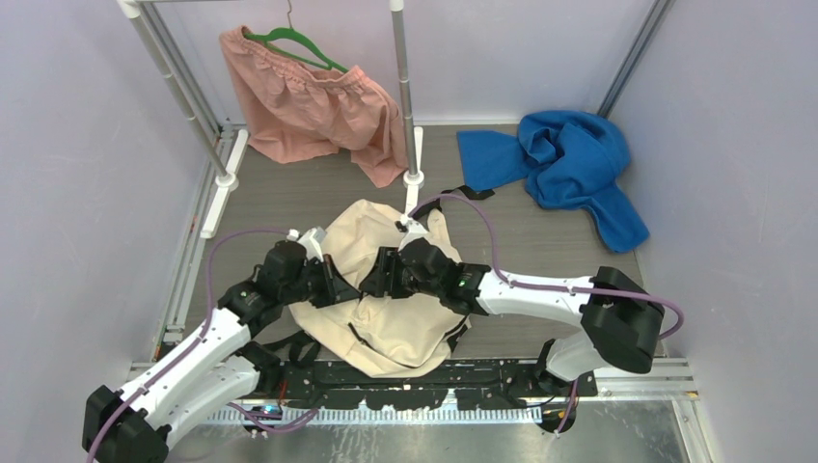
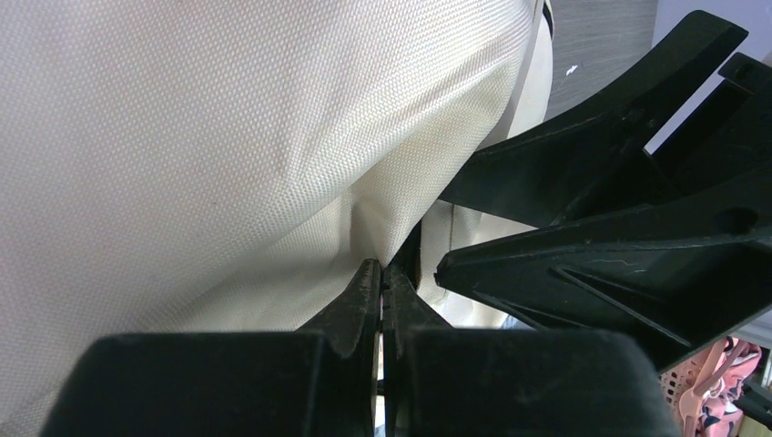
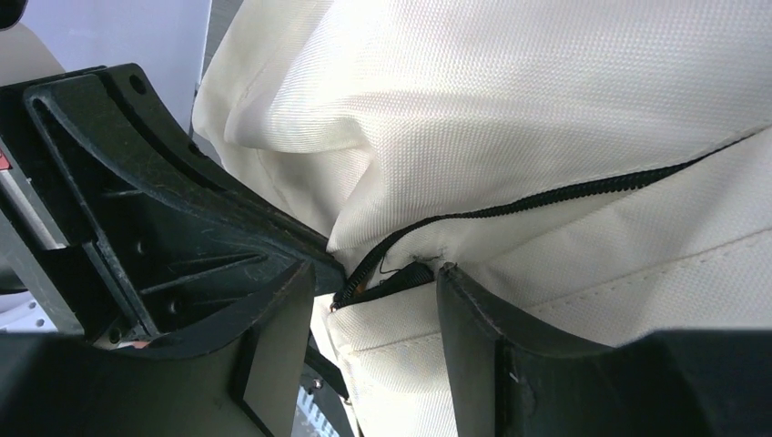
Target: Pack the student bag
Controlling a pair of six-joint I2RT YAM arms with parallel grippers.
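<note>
The cream student bag (image 1: 405, 342) lies crumpled on the floor, both grippers over its middle. My left gripper (image 1: 359, 294) is shut, its tips against the bag's fabric (image 2: 228, 146); whether a thin edge is between them is unclear. My right gripper stands open over a black zipper (image 3: 601, 182), its fingertips at either side of a short opening along the zipper. In the left wrist view its black fingers (image 2: 592, 255) reach in from the right, close to my left gripper's tips.
A pink pair of shorts (image 1: 309, 116) hangs on a green hanger between rack poles at the back left. A blue cloth (image 1: 569, 164) lies at the back right. Some bare floor (image 1: 550, 251) shows right of the bag. Walls border both sides.
</note>
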